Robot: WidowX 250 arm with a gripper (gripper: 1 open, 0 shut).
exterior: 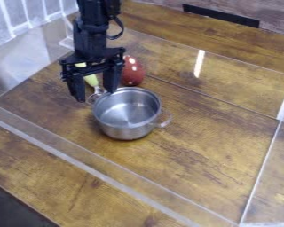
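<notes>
My black gripper (93, 82) hangs open at the upper left of the steel pot (129, 113), over a yellow-green object (82, 68) that it partly hides. A red round object (132, 71) stands just behind the pot, to the right of the gripper. Whether anything lies between the fingers is hard to tell.
The wooden table (204, 151) is clear to the right and front of the pot. Transparent walls edge the workspace on several sides.
</notes>
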